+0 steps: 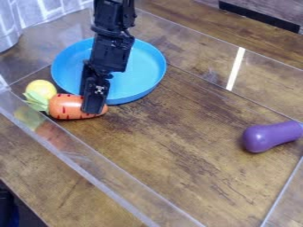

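A toy carrot [73,105] with a pale green top lies at the front left of the blue plate [144,69], by a clear plastic wall. My black gripper [92,99] comes down over the plate from the top, its fingertips low at the carrot's right end. Whether the fingers are open or closed on the carrot is hard to tell. A yellow toy [42,90], like a lemon, sits just behind the carrot's top.
A purple eggplant [271,136] lies at the right. A grey and white patterned cloth hangs at the top left. Clear plastic walls border the wooden surface [178,164]. The middle and front of the surface are bare.
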